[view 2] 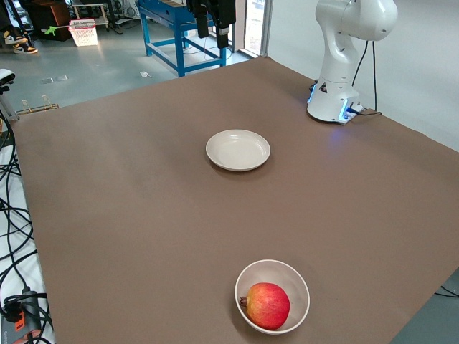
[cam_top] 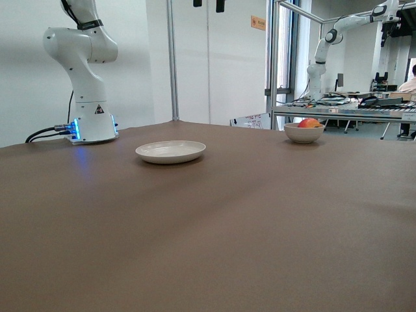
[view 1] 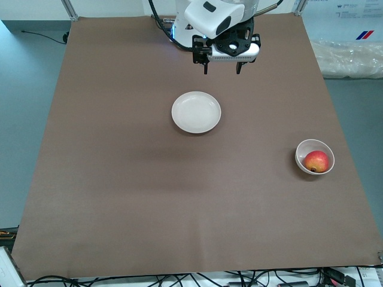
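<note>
A white plate [view 1: 195, 112] [cam_top: 170, 151] [view 2: 237, 150] lies empty near the middle of the brown table [view 1: 179, 197]. A red pomegranate [view 1: 316, 161] [cam_top: 309, 123] [view 2: 267, 306] sits in a small white bowl [view 1: 303, 149] [cam_top: 303, 134] [view 2: 270, 268], to the plate's right in the left view. My gripper [view 1: 222, 69] [cam_top: 208, 3] [view 2: 213, 33] hangs high over the far part of the table, above and beyond the plate, its two black fingers apart with nothing seen between them.
The white arm base [cam_top: 92, 123] [view 2: 331, 100] stands at the table's far edge with cables beside it. Cables and rails [view 1: 66, 282] run along the near edge. The rest of the tabletop is clear.
</note>
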